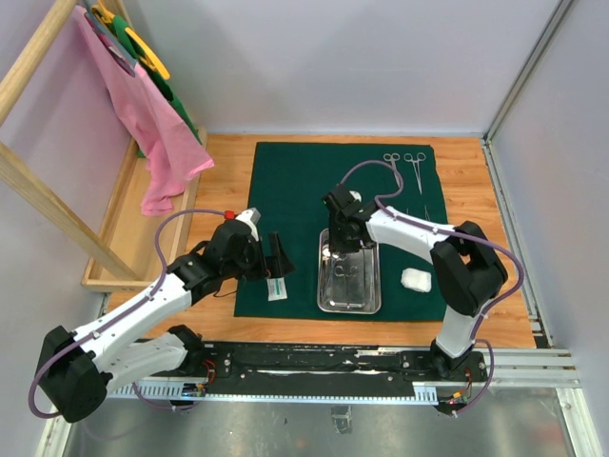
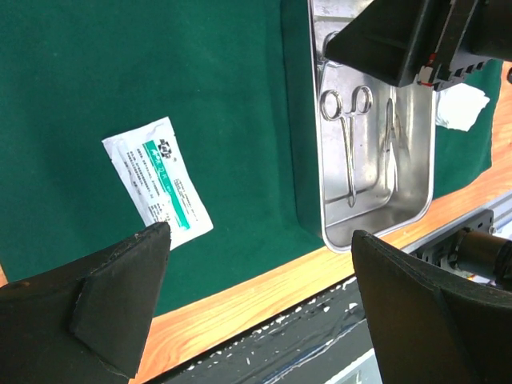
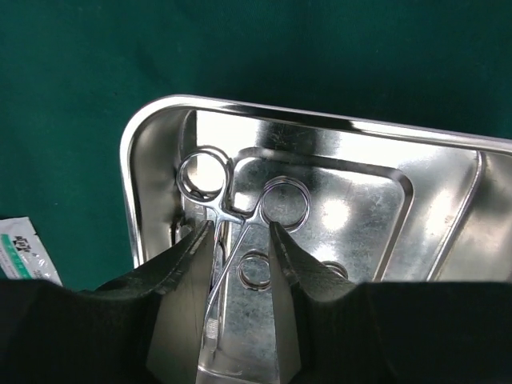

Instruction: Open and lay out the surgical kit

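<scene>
The metal tray stands on the green cloth. In the right wrist view, ringed scissors-like instruments lie in one corner of the tray, their handles spread and crossing. Just above them is my right gripper, part open, a gap showing between its fingers. The left wrist view shows another ringed instrument in the tray. My left gripper stands open left of the tray, over a white and green packet lying flat on the cloth. Nothing is between the left fingers.
Two scissors-like instruments and slim tools lie at the cloth's back right. A white gauze pad sits right of the tray. Pink cloth hangs on a wooden rack at left. The back left of the green cloth is bare.
</scene>
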